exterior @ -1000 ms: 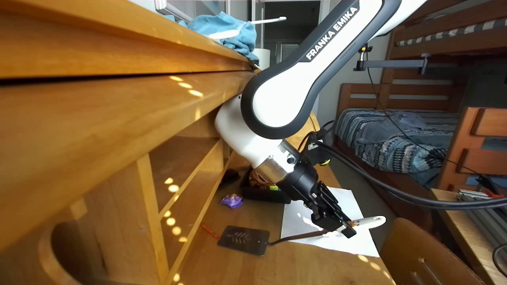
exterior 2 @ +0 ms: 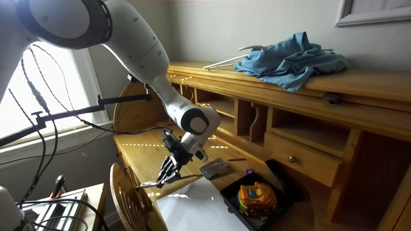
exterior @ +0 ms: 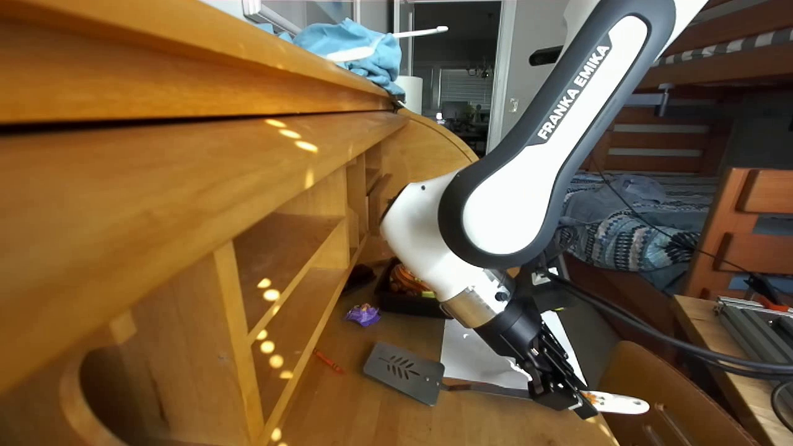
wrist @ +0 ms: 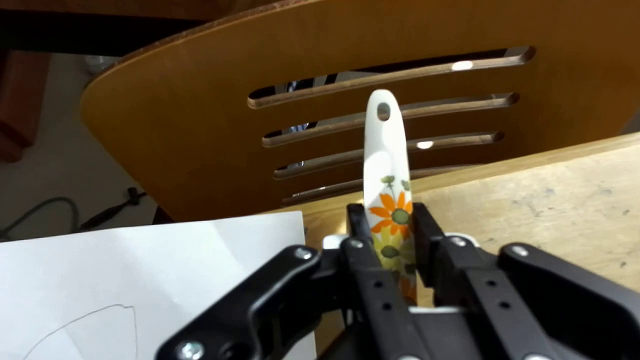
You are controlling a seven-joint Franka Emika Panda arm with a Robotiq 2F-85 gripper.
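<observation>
A spatula with a white, flower-printed handle (wrist: 387, 156) is gripped between the two black fingers of my gripper. Beyond the fingers, the handle's holed end sticks out past the desk's edge toward the chair. In exterior view 1 the spatula's dark slotted blade (exterior: 405, 371) extends from my gripper (exterior: 583, 401) toward the shelves, low over the desk or touching it; I cannot tell which. The same blade (exterior 2: 214, 168) shows in exterior view 2, beside a sheet of white paper (exterior 2: 200, 208). That paper lies on the desk and carries a thin drawn line in the wrist view.
A black tray (exterior 2: 239, 181) with an orange toy (exterior 2: 258, 196) stands at the shelf side. Near it are a purple wrapper (exterior: 363, 314) and a red crayon (exterior: 328, 362). A wooden chair (wrist: 198, 138) backs against the desk edge. Bare desk (exterior 2: 142, 150) lies toward the window side.
The arm has moved toward the chair side and lower in exterior view 1, carrying the spatula. Its blade has shifted right and turned, and more of the handle now overhangs the desk edge.
</observation>
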